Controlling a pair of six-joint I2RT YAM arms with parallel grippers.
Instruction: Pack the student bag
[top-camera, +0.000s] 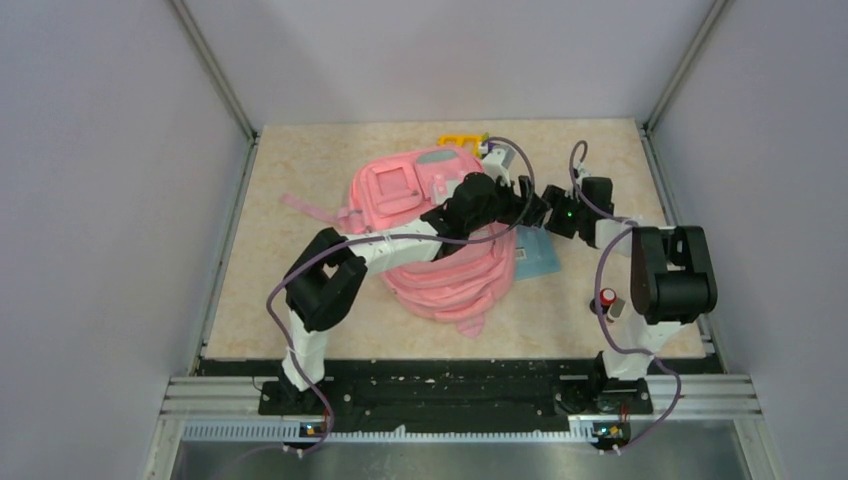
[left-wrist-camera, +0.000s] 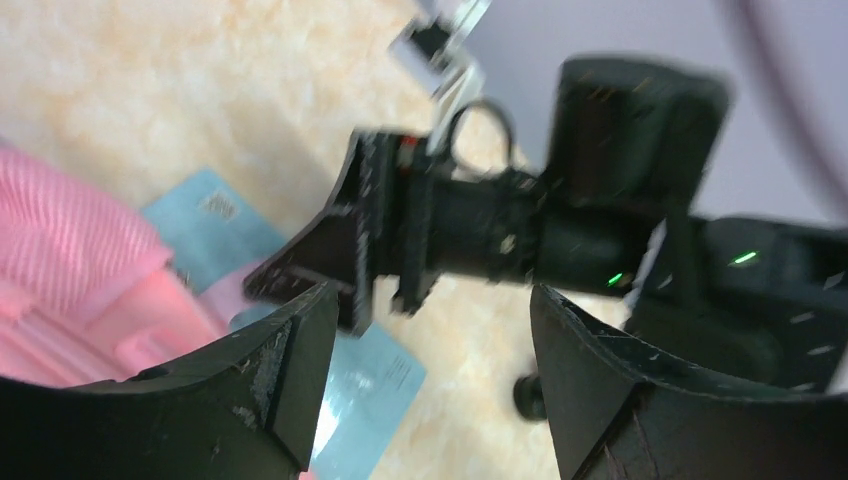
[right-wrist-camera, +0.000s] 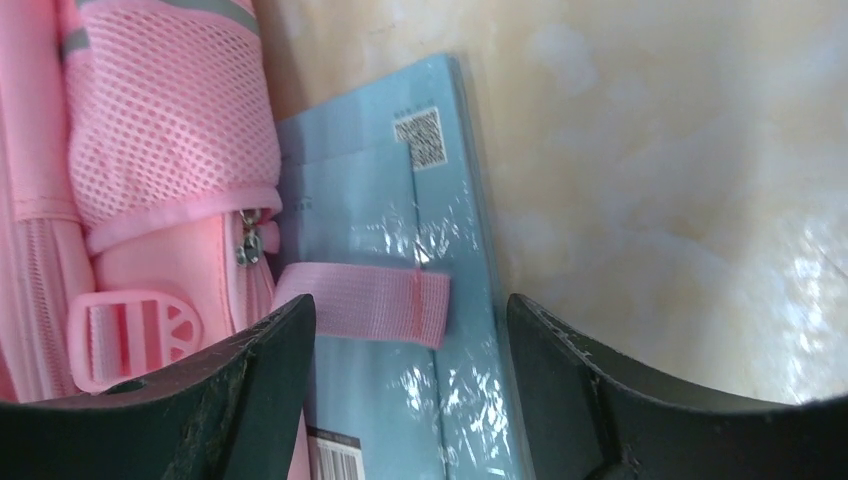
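A pink bag (top-camera: 460, 290) lies on the table, a blue book (top-camera: 538, 258) flat against its right side. In the right wrist view a pink strap tab (right-wrist-camera: 370, 300) lies across the book (right-wrist-camera: 375, 195). My right gripper is part open over the book; one finger stands by its outer long edge, the other over its bag side. Whether the fingers press on it I cannot tell. My left gripper is open and empty above the bag's right edge, its tips close to the right gripper (top-camera: 553, 213) in the top view.
A yellow object (top-camera: 459, 141) sits behind the bag. At the right, a red-topped item (top-camera: 607, 297) stands with a small grey piece (top-camera: 616, 309) beside it. Bare table lies left of the bag and in front of the book.
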